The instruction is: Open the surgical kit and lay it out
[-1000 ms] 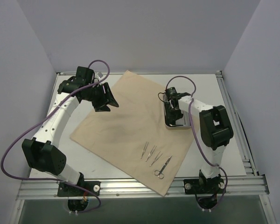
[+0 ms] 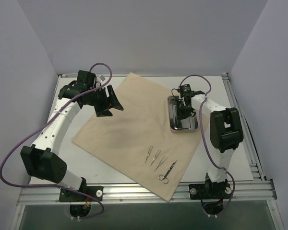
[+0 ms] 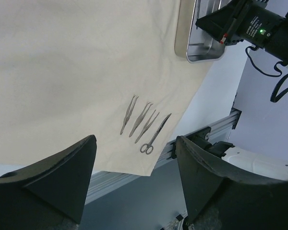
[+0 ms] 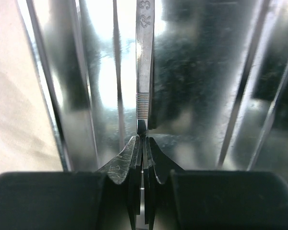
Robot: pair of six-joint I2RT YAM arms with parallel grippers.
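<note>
The metal tray [image 2: 175,127] sits on the right of the beige cloth [image 2: 120,120]. My right gripper is inside it, fingertips shut at the end of a flat steel instrument [image 4: 145,62] with a ridged grip; whether they pinch it is unclear. Several tweezers [image 3: 140,119] and scissors [image 3: 151,142] lie in a row on the cloth's near right. My left gripper hangs open over the left side of the cloth, nothing between its fingers.
The middle and far left of the cloth are bare. White table [image 2: 221,86] shows around the cloth, bounded by grey walls and a metal rail along the front edge.
The right arm and gripper have shifted to the right and slightly toward the back over the tray. The left arm is almost unchanged; the laid-out instruments have not moved.
</note>
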